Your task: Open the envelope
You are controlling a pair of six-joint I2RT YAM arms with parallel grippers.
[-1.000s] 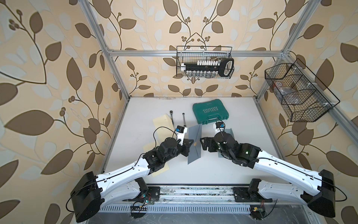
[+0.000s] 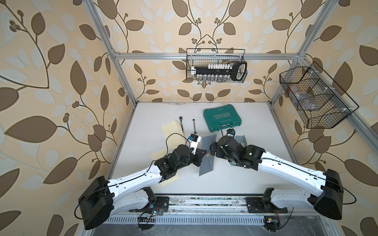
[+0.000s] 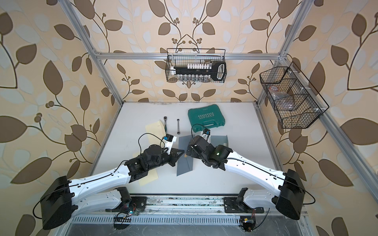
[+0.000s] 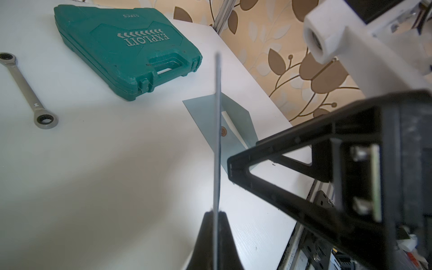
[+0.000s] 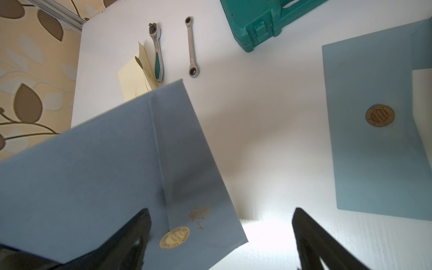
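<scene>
A blue-grey envelope (image 5: 103,157) with an oval tan seal is held up off the table. My left gripper (image 2: 203,152) is shut on it; in the left wrist view the envelope (image 4: 217,135) appears edge-on as a thin upright strip between the fingers. Its flap lies folded against the body, the seal near the flap's edge. My right gripper stands open, facing the envelope, with the envelope's seal end close to its left finger (image 5: 137,234). Whether that finger touches the paper I cannot tell.
A second blue-grey envelope (image 5: 373,166), its flap raised, lies to the right. Pale yellow paper (image 2: 171,129) lies at left. Behind are a ratchet (image 5: 156,54), a wrench (image 5: 191,47) and a green case (image 2: 222,118). The front of the table is clear.
The right gripper has moved left, closer to the held envelope. My left gripper has shifted slightly right with the envelope in it.
</scene>
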